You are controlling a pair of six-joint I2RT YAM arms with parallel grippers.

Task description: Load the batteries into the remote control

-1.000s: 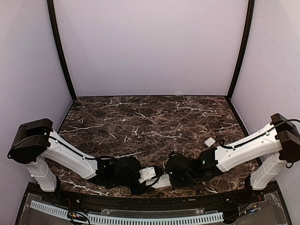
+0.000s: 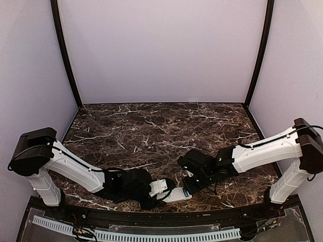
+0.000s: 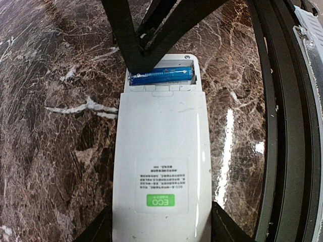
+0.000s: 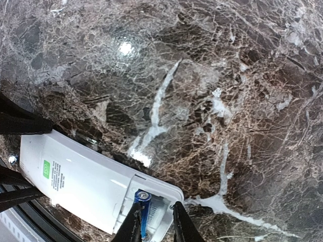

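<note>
The white remote [image 3: 161, 141] lies back side up with its battery compartment exposed at one end, a blue battery [image 3: 160, 74] in it crosswise. My left gripper is shut on the remote's other end. Over the compartment is my right gripper, its fingertips close together at the battery; whether anything is between them I cannot tell. In the top view the remote [image 2: 176, 196] is at the front edge between both arms.
The dark marble table [image 2: 151, 131] is clear at the back and middle. A black rail and white vent strip [image 2: 166, 233] run along the front edge.
My right gripper moved a little toward the back of the table. The left arm stays still. The small white piece seen a second ago at the right is now hidden behind the right arm.
</note>
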